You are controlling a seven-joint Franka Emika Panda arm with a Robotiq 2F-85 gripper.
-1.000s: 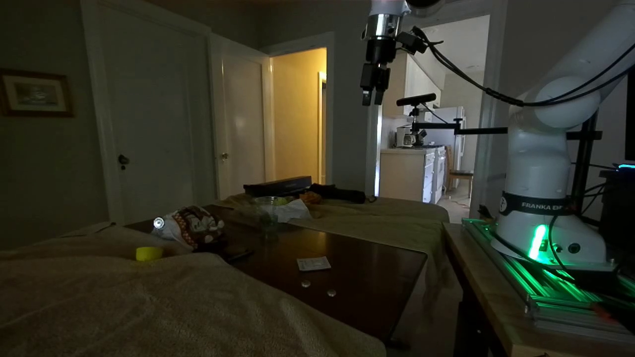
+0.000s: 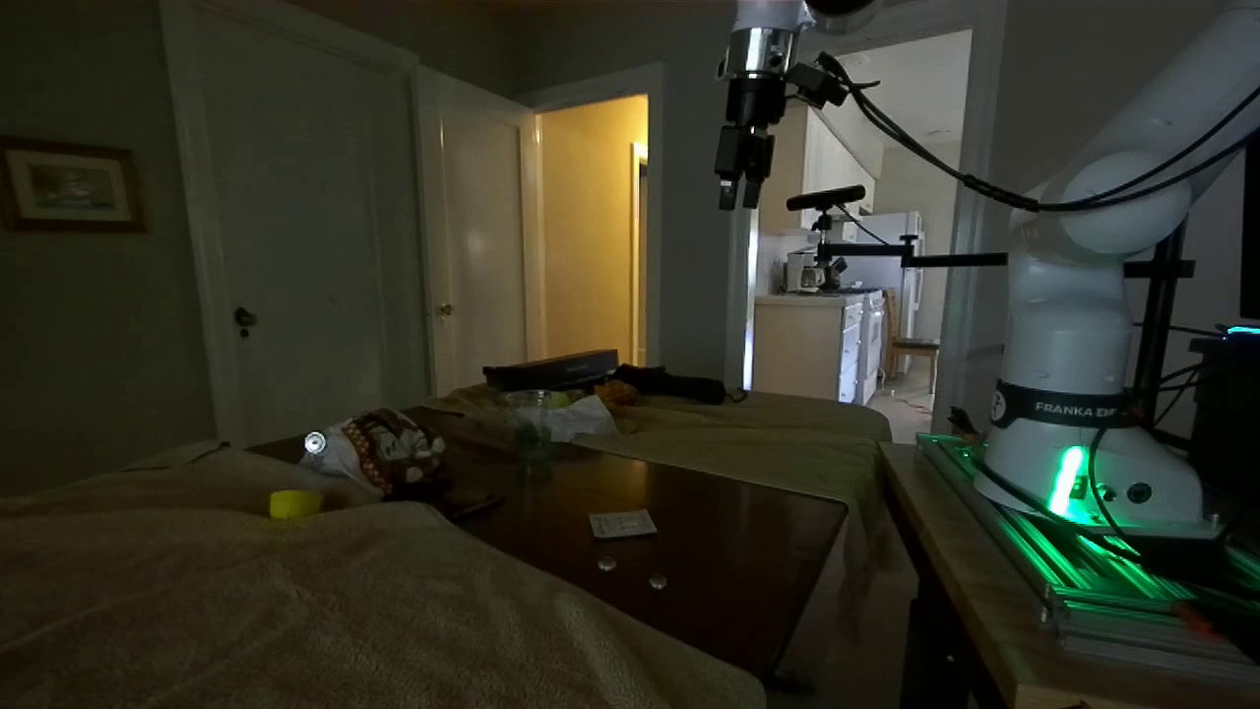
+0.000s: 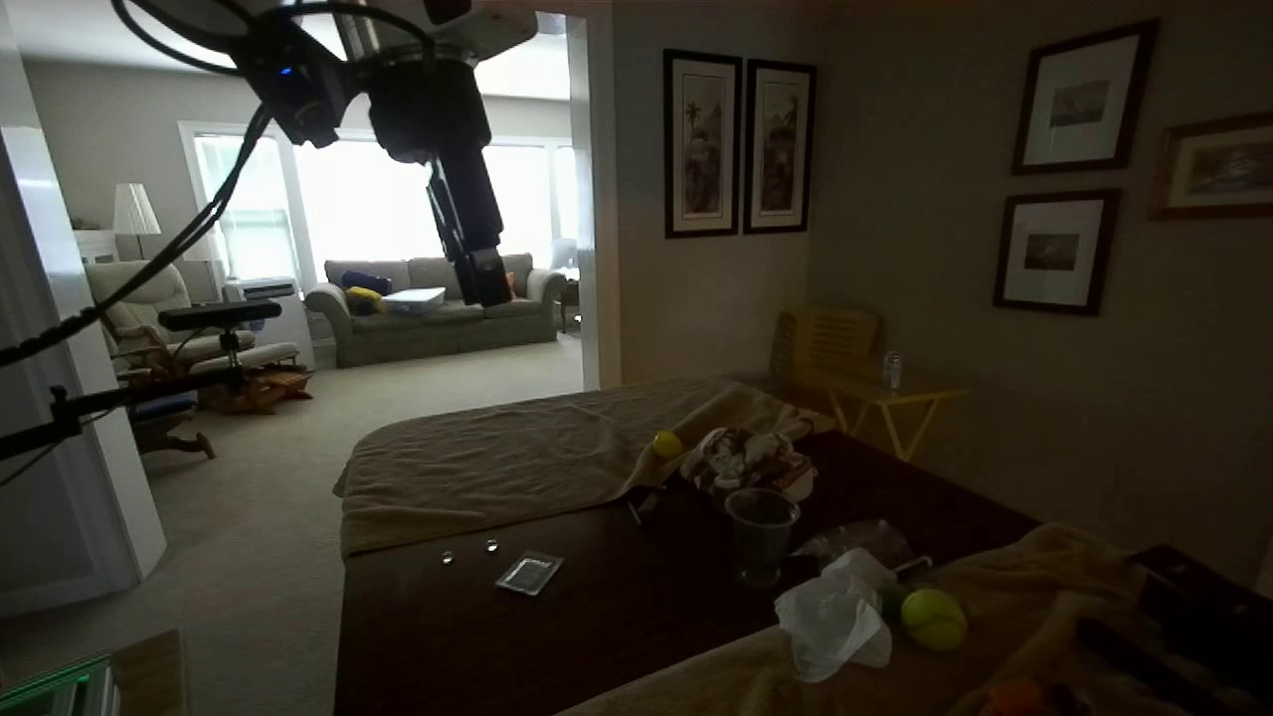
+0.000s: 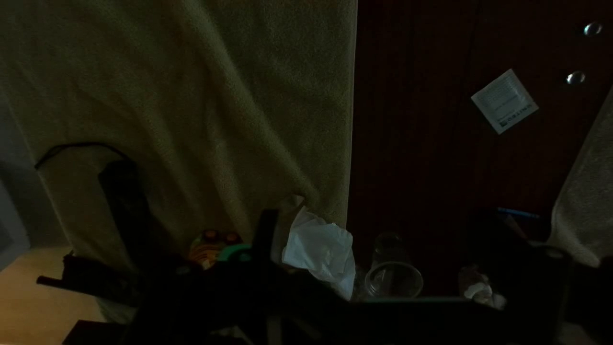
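Observation:
High above the table hangs my gripper (image 2: 739, 195), pointing down and well clear of every object. In the wrist view its dark fingers (image 4: 266, 235) stand wide apart, open, with nothing held between them. On the dark tabletop lie a flat silvery-white packet (image 3: 530, 573) and two small shiny round pieces (image 3: 448, 557). A clear plastic cup (image 3: 761, 537) stands farther along the table. Beside it are a crumpled white sheet (image 3: 835, 615) and a yellow-green ball (image 3: 934, 620). The lower part of the wrist view is too dark for detail.
Tan cloths (image 2: 354, 603) cover both sides of the dark table (image 2: 732, 520). A patterned bag (image 2: 384, 451) and a small yellow object (image 2: 295, 504) rest toward the far end. Black items (image 2: 555, 370) lie on the back cloth. The tabletop around the packet is mostly free.

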